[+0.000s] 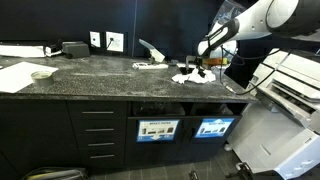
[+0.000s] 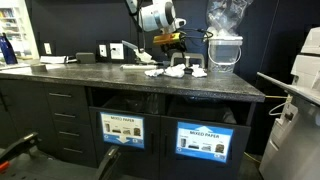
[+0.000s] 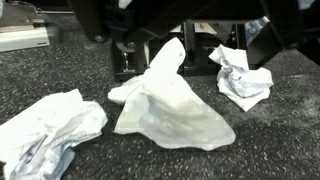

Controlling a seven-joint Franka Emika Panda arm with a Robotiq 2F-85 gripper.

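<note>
Several crumpled white paper pieces lie on the dark speckled counter. In the wrist view, a middle paper rises to a peak near my gripper, another paper lies at lower left, and a smaller paper is at right. The fingers stand apart at the top of that view, and no paper appears held. The exterior views show the white paper pile as a small cluster, with my arm reaching down over it. Contact between fingertips and paper is too small to make out.
A clear plastic bin stands on the counter right of the papers. Below, the cabinet has two open-topped bins with mixed paper labels. A white tool lies left of the pile; the counter's front middle is free.
</note>
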